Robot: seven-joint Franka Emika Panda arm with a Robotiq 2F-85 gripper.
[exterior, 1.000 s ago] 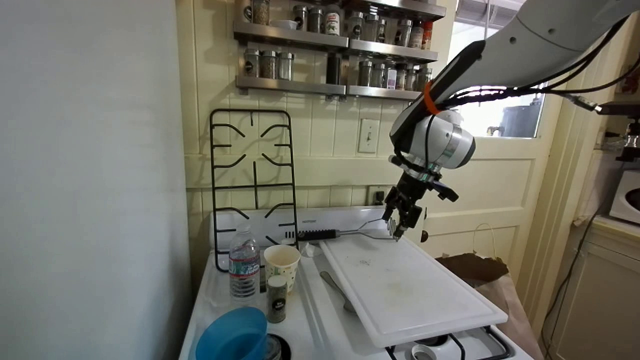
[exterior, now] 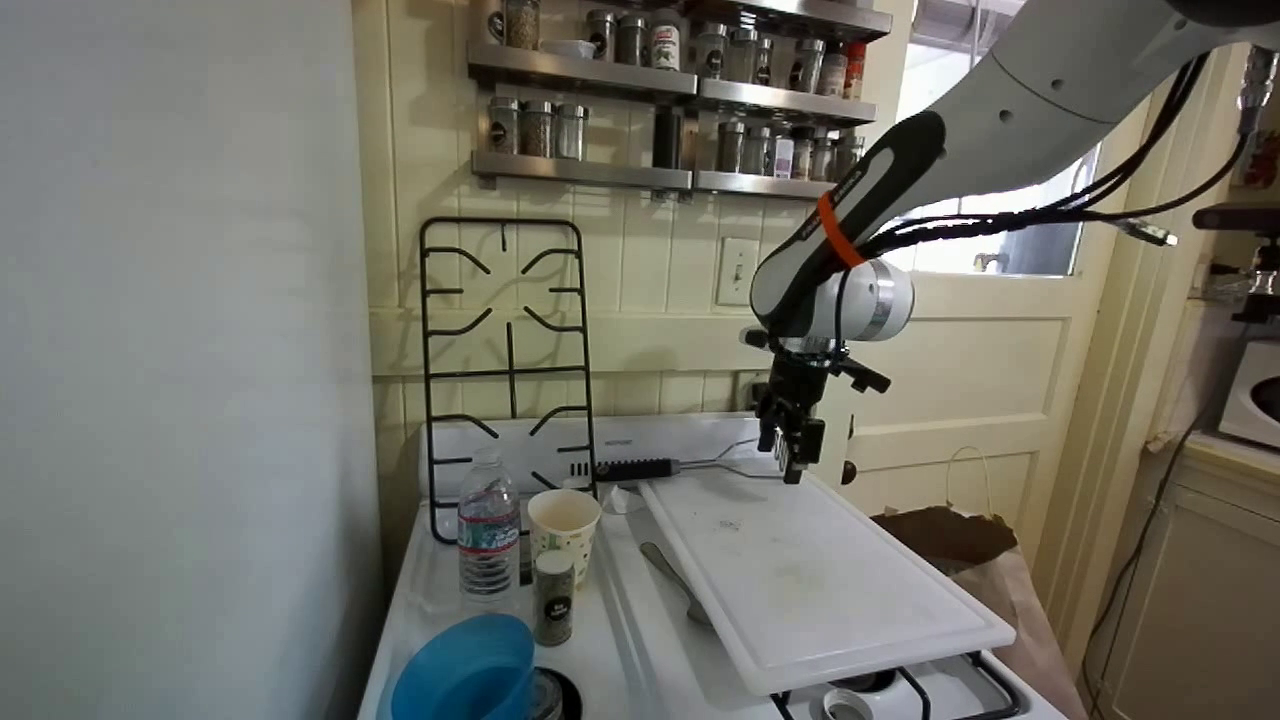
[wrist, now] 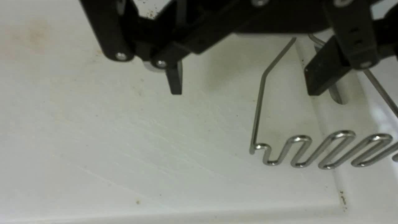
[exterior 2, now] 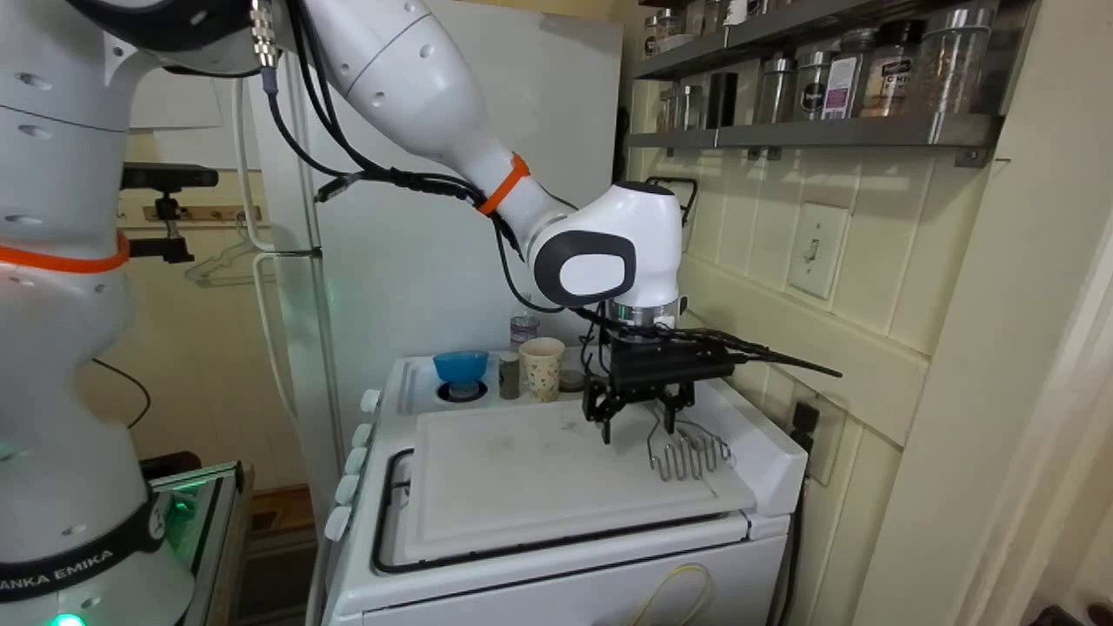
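My gripper stands open over the back part of a white cutting board (exterior: 828, 588), its fingers apart with nothing held. A masher with a wavy wire head (wrist: 324, 151) lies at the board's back edge. In the wrist view the right finger (wrist: 326, 71) overlaps the masher's wire frame, while the left finger (wrist: 173, 76) is over bare board; whether anything touches cannot be told. The masher's black handle (exterior: 633, 469) points left in exterior view 1, along the stove's back panel. From the second exterior side, the gripper (exterior 2: 636, 422) is just left of the wire head (exterior 2: 689, 456).
Left of the board stand a water bottle (exterior: 488, 528), a paper cup (exterior: 564, 526), a spice jar (exterior: 553, 600) and a blue bowl (exterior: 462, 672). A spoon (exterior: 674, 582) lies by the board's left edge. A burner grate (exterior: 510, 372) leans on the wall.
The arm and gripper have shifted left in exterior view 1, and the gripper now hangs more upright. The masher, board and other objects look unmoved.
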